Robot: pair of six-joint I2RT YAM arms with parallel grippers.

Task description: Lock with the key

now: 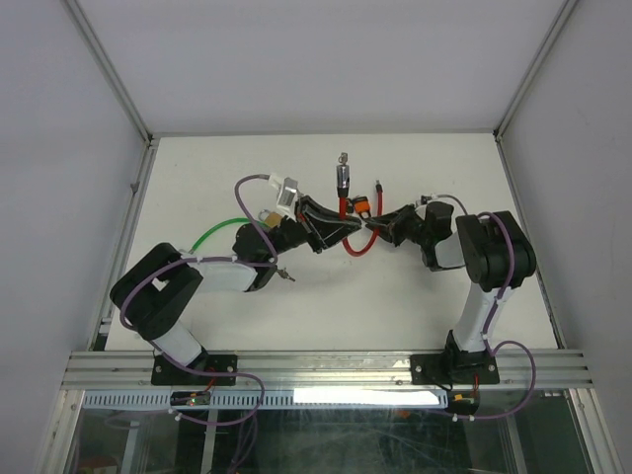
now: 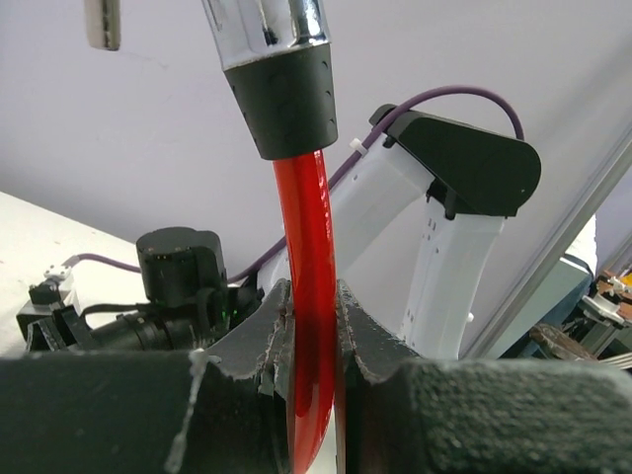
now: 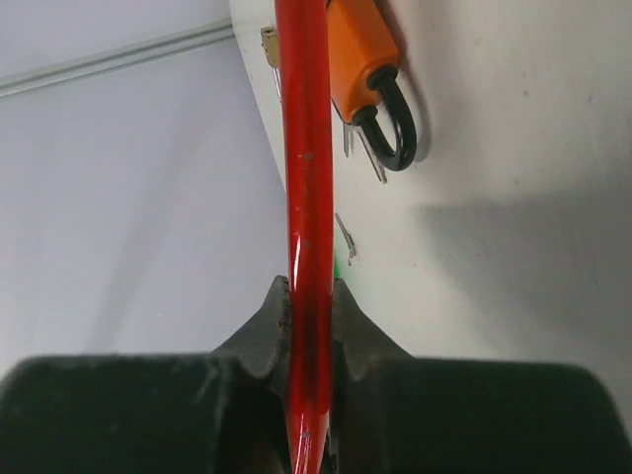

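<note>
A red cable lock bends in a U, its silver-and-black lock cylinder (image 1: 343, 180) pointing up and away on the left side. Just below that cylinder, my left gripper is shut on the red cable (image 2: 306, 237). On the other side of the bend, my right gripper is shut on the same cable (image 3: 308, 188). The cable's free end has a metal pin (image 2: 102, 25), apart from the cylinder. A small key (image 3: 346, 239) lies on the table; whether it fits this lock cannot be seen.
An orange padlock (image 3: 360, 49) with a black shackle lies near the red cable. To the left are a green cable (image 1: 210, 234) and keys (image 1: 285, 275), partly close to my left arm. The front middle of the white table (image 1: 336, 316) is clear.
</note>
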